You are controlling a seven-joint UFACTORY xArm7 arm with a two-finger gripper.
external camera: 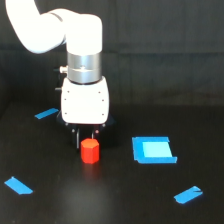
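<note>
A small red block [90,151] rests on the dark table in the left half of the camera view. Right above it, the white arm points down with my gripper [87,137]. Its dark fingers reach to about the block's top and look spread apart. Against the dark background their tips are hard to make out, so whether they touch the block or stand behind it cannot be told.
On the right lies a light cyan square [156,149] framed with blue tape [151,139]. Separate blue tape strips mark the table at front left [18,186], front right [188,195] and back left [46,113]. The table between block and square is bare.
</note>
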